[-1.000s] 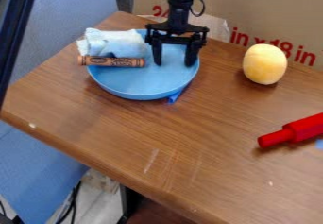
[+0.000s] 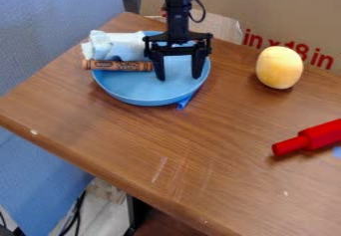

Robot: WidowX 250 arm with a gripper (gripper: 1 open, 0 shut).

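Observation:
A black gripper (image 2: 178, 61) reaches down from the top over a blue plate (image 2: 151, 90), its two fingers apart and low over the plate's middle, with nothing clearly visible between them. A white and light-blue cloth (image 2: 110, 45) lies bunched at the plate's left, beside the gripper. A brown crayon-like cylinder (image 2: 116, 66) lies across the plate's left part, below the cloth. A small blue item pokes out from under the plate's lower right edge.
A yellow ball-like object (image 2: 278, 68) sits to the right. A red rolling pin (image 2: 306, 138) lies at the right edge. A cardboard box (image 2: 266, 6) stands behind. The table's front and middle (image 2: 173, 160) are clear.
The gripper has moved slightly down and to the left over the plate. The other objects look unchanged.

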